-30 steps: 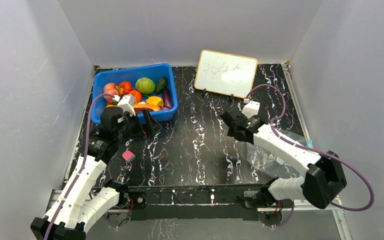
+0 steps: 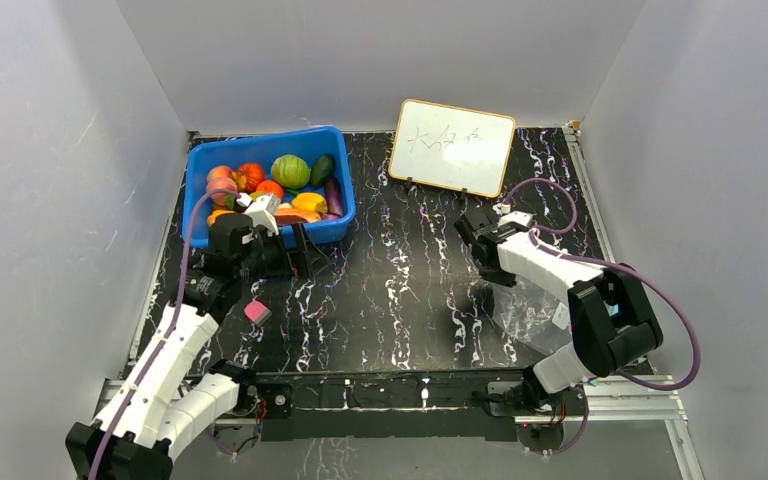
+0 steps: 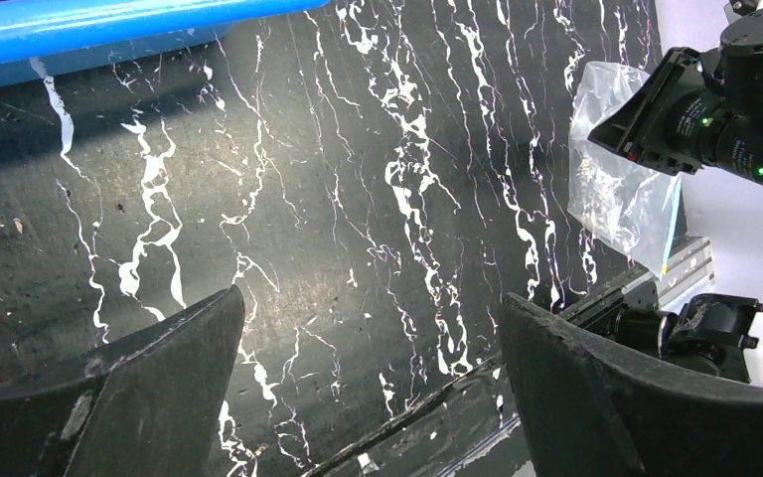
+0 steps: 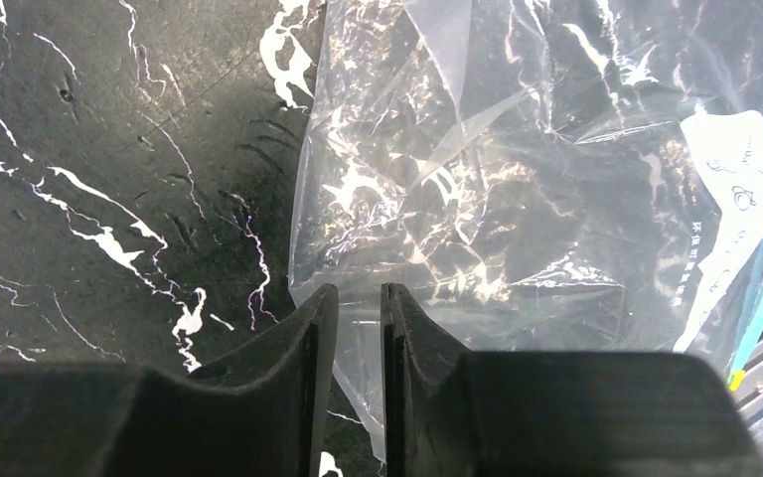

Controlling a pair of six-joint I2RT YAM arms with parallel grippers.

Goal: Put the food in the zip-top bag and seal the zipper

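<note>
A clear zip bag (image 4: 517, 219) lies flat on the black marble table, under my right arm in the top view (image 2: 528, 315). My right gripper hangs over the bag's left edge, its fingers a small gap apart with no object seen between them. A blue bin (image 2: 343, 220) holds assorted toy fruit and vegetables, including a green cabbage (image 2: 290, 170) and an eggplant (image 2: 332, 197). My left gripper is open and empty, just in front of the bin's right part, over bare table.
A whiteboard (image 2: 450, 145) stands at the back. A small pink block (image 2: 257, 312) lies near the left arm. The middle of the table is clear. Walls enclose the sides and back.
My left arm has moved only slightly.
</note>
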